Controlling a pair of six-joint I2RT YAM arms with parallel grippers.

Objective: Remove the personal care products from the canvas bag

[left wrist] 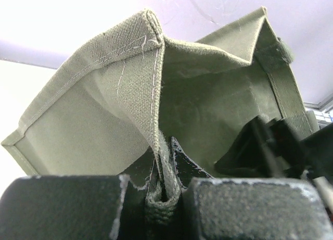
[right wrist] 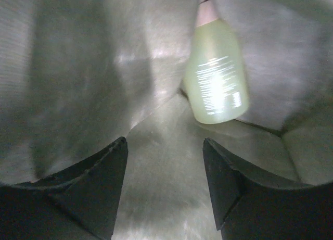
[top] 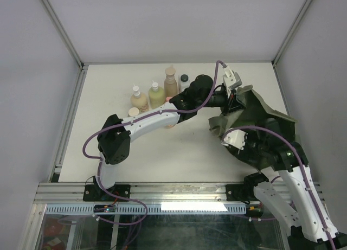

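The olive canvas bag (top: 252, 117) stands at the table's right side with its mouth spread. My left gripper is shut on the bag's rim, and a fold of canvas (left wrist: 158, 110) rises from between its fingers. Inside the bag lies a pale yellow-green bottle with a pink neck (right wrist: 217, 76), resting against the canvas. My right gripper is inside the bag, its fingers (right wrist: 112, 172) apart with nothing between them; the bottle is ahead of the tips and a little to the right. From above, the right gripper's tips are hidden by the arm and bag.
Several bottles stand at the back left, among them a beige pump bottle (top: 140, 100), a green pump bottle (top: 156, 96) and a brown bottle (top: 171, 84). My left arm (top: 154, 121) crosses in front of them. The table's front middle (top: 179, 158) is clear.
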